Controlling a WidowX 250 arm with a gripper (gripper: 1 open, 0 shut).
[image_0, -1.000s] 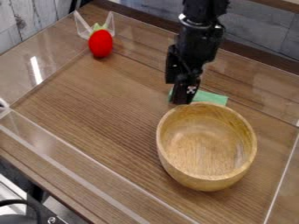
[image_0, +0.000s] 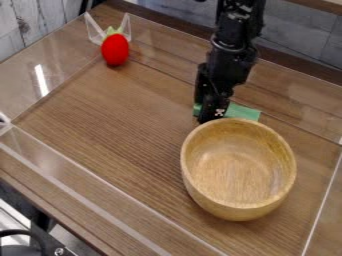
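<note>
My black gripper (image_0: 213, 108) reaches down from the top centre to the green object (image_0: 243, 114), just behind the large wooden bowl (image_0: 235, 176). The gripper covers the left part of the green object; whether it is open or shut on it cannot be told.
A red object (image_0: 115, 49) stands at the back left, with a pale object (image_0: 111, 28) behind it. The left and front-left of the wooden table (image_0: 107, 150) are clear. Table edges run along the left and back.
The gripper now sits lower over the green object's left part.
</note>
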